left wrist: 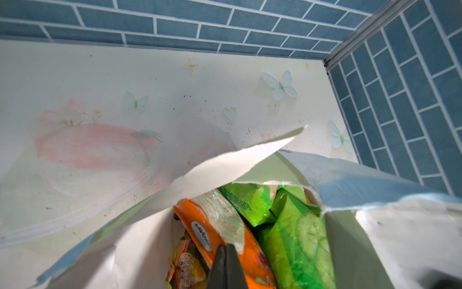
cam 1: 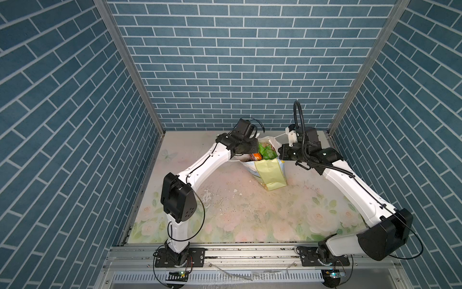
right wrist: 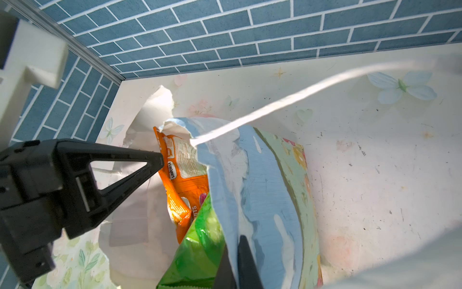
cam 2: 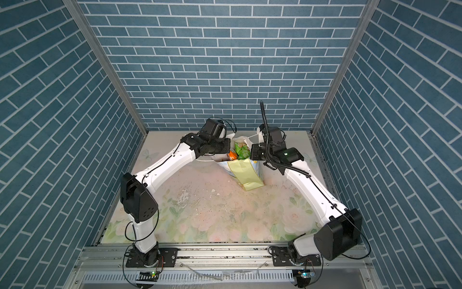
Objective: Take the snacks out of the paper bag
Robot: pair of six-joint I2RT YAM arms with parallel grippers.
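Observation:
The paper bag [cam 1: 272, 174] stands with its mouth spread, a yellow panel folded down its front. Inside, the left wrist view shows an orange snack pack [left wrist: 250, 257], green snack packs [left wrist: 300, 240] and a small red-yellow pack [left wrist: 187, 269]. Directly over the orange pack, my left gripper is shut with nothing between its fingers. Seen from the right wrist, its black finger [right wrist: 130, 180] reaches into the bag's mouth beside the orange pack. My right gripper is shut on the bag's blue-white wall, whose edge runs between its fingertips.
A white handle strap [right wrist: 293, 101] arches across the right wrist view. Torn paper flaps [left wrist: 231, 168] stand up around the mouth. Bare floral table [cam 1: 226, 212] lies in front of the bag, and the brick-patterned wall rises behind.

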